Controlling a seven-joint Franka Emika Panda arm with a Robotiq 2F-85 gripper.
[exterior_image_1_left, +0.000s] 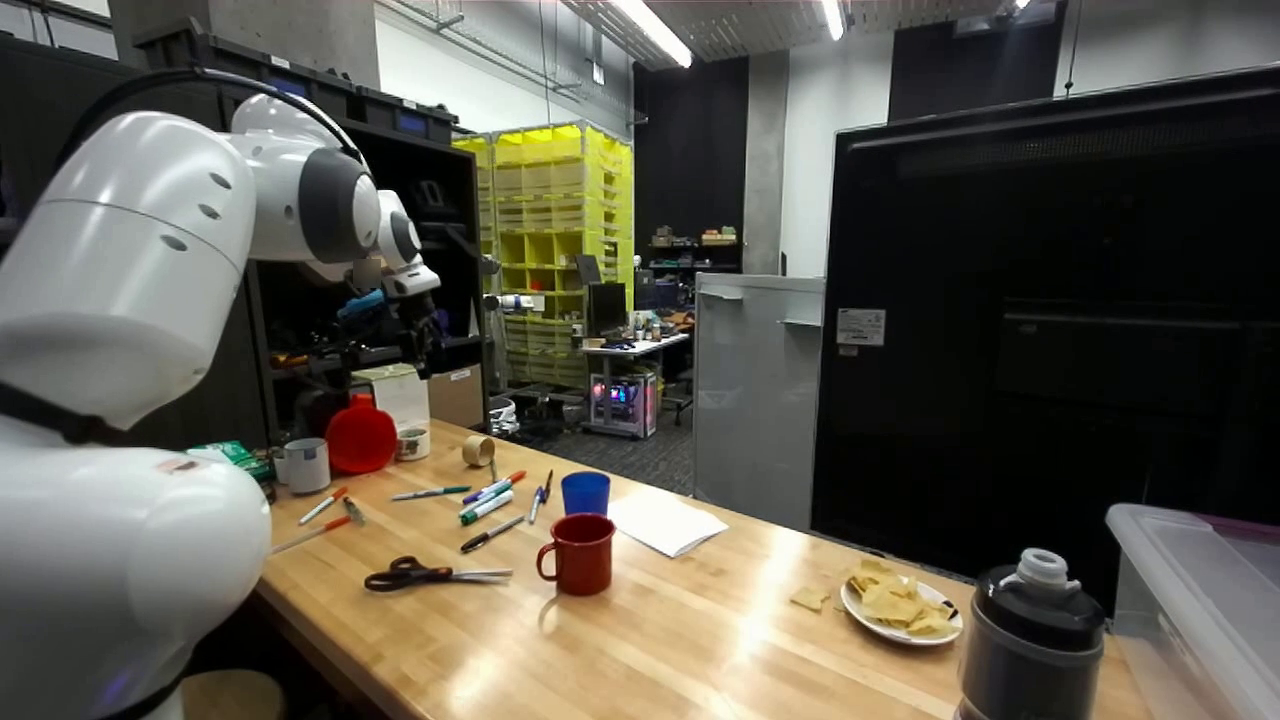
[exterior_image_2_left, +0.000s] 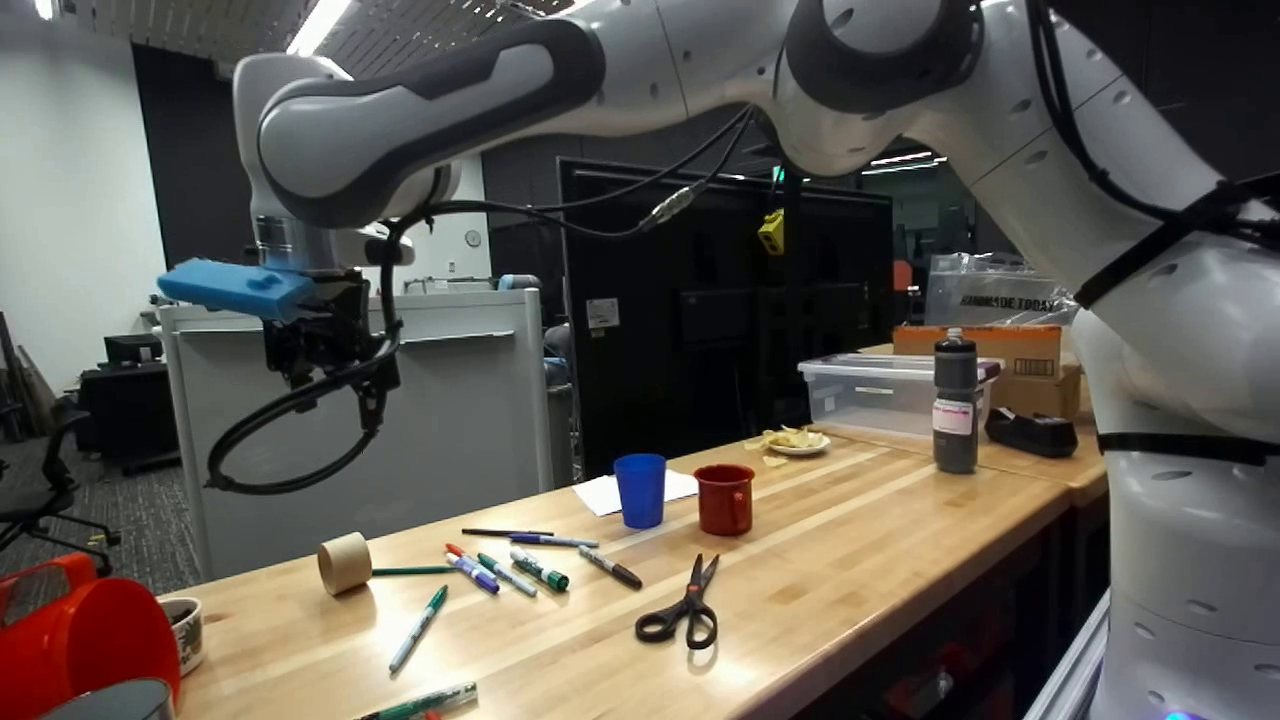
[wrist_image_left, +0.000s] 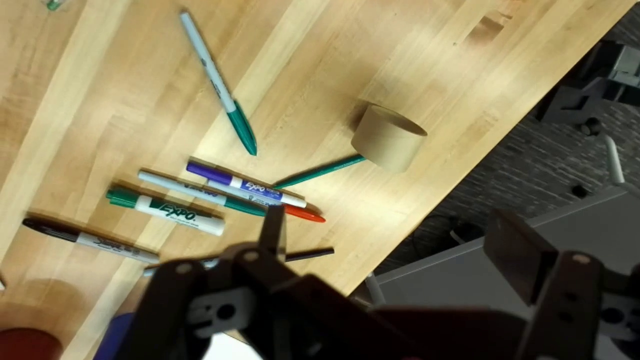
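Note:
High above the table's far left part, my gripper is open, its two fingers wide apart and nothing between them. Below, in the wrist view, lie several pens: a green-capped marker, a purple Expo marker, a green Expo marker and a black marker. A cardboard tape roll lies on its side, touching or close to a thin green pen. A red mug and a blue cup stand upright mid-table. Black-handled scissors lie open near the front edge.
A red pitcher, a grey mug and a small patterned cup crowd the left end. White paper, a plate of chips and a dark bottle occupy the right. Bare wood lies between the red mug and the plate.

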